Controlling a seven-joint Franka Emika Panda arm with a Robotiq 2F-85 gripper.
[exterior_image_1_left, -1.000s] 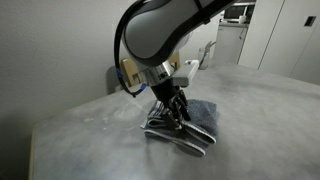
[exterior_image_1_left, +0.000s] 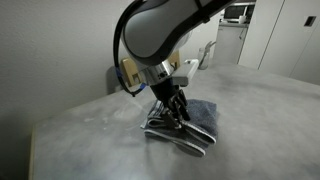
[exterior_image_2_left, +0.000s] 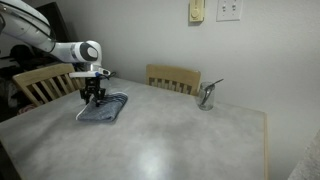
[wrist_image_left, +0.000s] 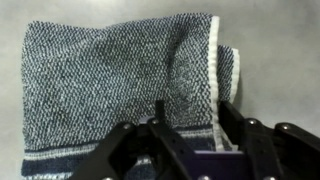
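Note:
A dark blue-grey towel (wrist_image_left: 110, 80) with white-edged borders lies folded on the table, its striped hem visible along the bottom of the wrist view. My gripper is open right over the towel's right-hand folded edge, one finger above the cloth and the other near its white rim. In exterior view 1 the gripper (exterior_image_1_left: 180, 118) points down at the towel (exterior_image_1_left: 203, 113) and hides part of it. From the far side, the towel (exterior_image_2_left: 103, 109) shows beneath the gripper (exterior_image_2_left: 93, 99). Whether the fingertips touch the cloth, I cannot tell.
The grey table (exterior_image_2_left: 190, 135) is broad and clear to the towel's right in exterior view 2. A clear cup with a utensil in it (exterior_image_2_left: 207, 98) stands near the wall. Wooden chairs (exterior_image_2_left: 173, 78) line the table's edge.

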